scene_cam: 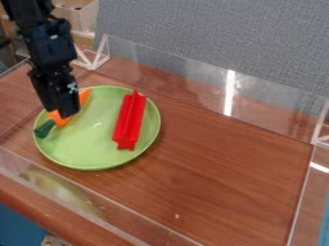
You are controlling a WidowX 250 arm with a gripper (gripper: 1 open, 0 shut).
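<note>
A green plate [96, 151] rests on the wooden surface at the left. An orange carrot toy with a dark green top [46, 127] lies on its left part, and a red bar [129, 121] lies on its right part. My black gripper [62, 108] hangs low over the carrot, covering much of it. Its fingertips are dark and overlap the carrot, so I cannot tell whether they touch it or how far apart they stand.
Clear low walls edge the wooden surface [232, 183], with a grey textured panel [218, 48] behind. The right half of the surface is clear. Cardboard boxes [75, 15] stand at the back left.
</note>
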